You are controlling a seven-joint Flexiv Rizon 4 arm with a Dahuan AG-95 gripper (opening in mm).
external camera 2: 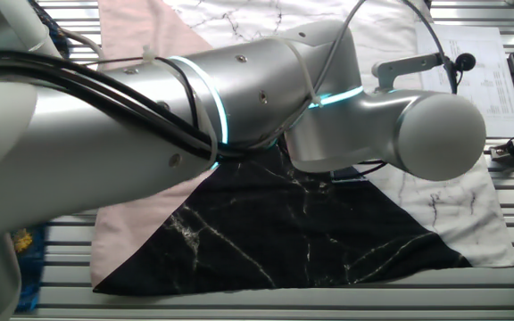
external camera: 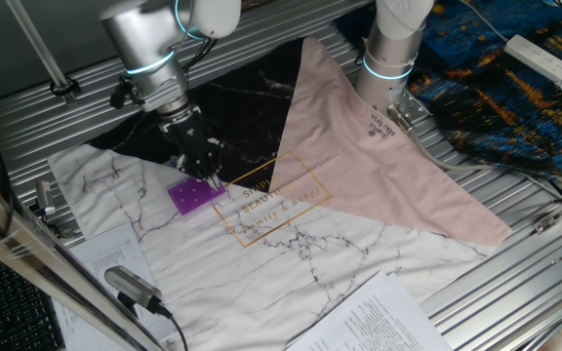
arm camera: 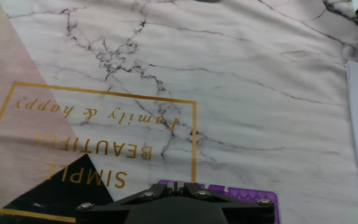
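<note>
A flat purple block [external camera: 195, 197] dotted with small marks lies on the white marbled part of the cloth [external camera: 261, 263]. My gripper [external camera: 215, 185] points down at the block's right edge; whether it touches the block cannot be told. In the wrist view the two fingertips of the gripper meet, and nothing shows between them. Behind the dark fingers, part of the purple block [arm camera: 247, 195] is visible at the bottom edge, the rest hidden. Exterior view 2 has the arm [external camera 2: 266, 89] covering both gripper and block.
Printed paper [external camera: 374, 317] lies at the cloth's front edge, with more sheets [external camera: 115, 258] at the left near a keyboard [external camera: 8, 302]. A metal post [external camera: 61, 253] rises at left front. A power strip [external camera: 538, 58] rests at the back right. Most of the cloth is bare.
</note>
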